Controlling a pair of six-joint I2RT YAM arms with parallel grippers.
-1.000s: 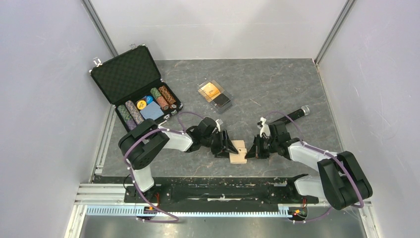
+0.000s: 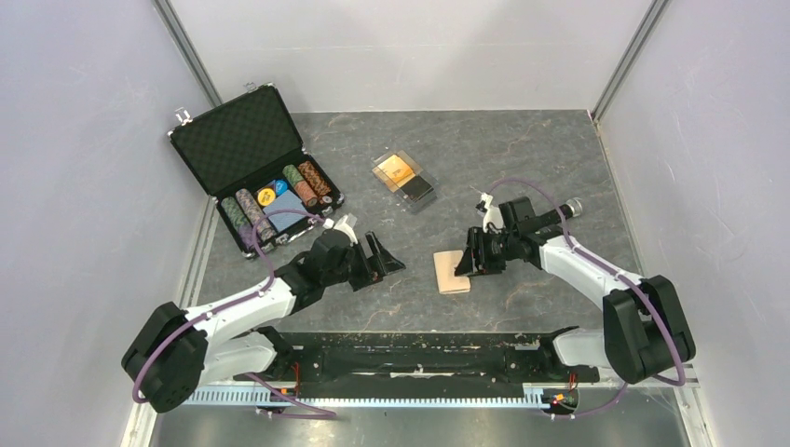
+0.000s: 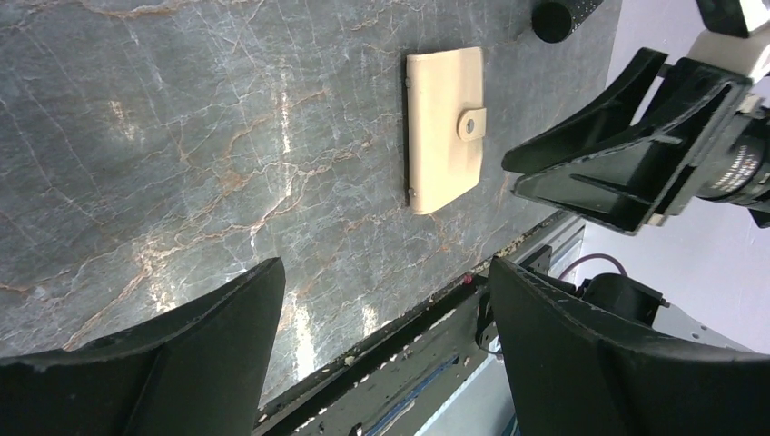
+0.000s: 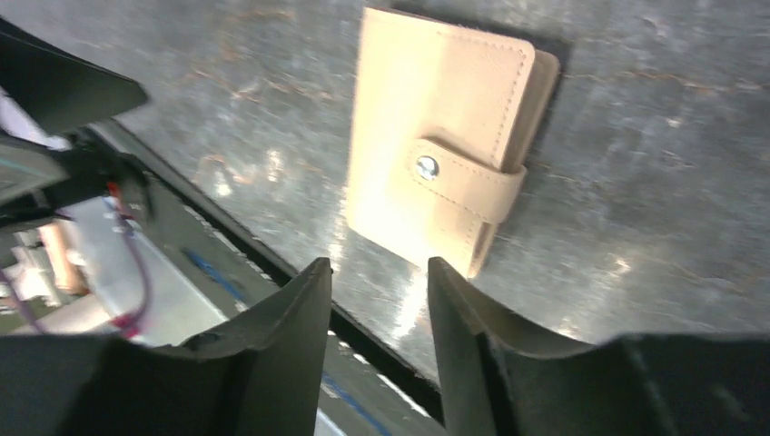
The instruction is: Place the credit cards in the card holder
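A tan card holder (image 2: 449, 272) lies flat on the grey table, its flap closed over the front by a strap with a metal snap, as the right wrist view shows. My right gripper hovers over it, fingers parted with nothing between them, and in the top view it covers the holder's right edge. To the left of the holder, my left gripper (image 2: 389, 264) stands wide open and empty; its fingers (image 3: 204, 341) show bare table between them. No credit card can be made out; any inside the holder are hidden.
An open black case (image 2: 238, 140) with poker chips stands at the back left. A clear box (image 2: 387, 171) with orange and black contents lies at the back middle. Behind my right gripper is a black flashlight (image 2: 570, 209). The table's middle is mostly clear.
My left gripper has drawn away left from the card holder.
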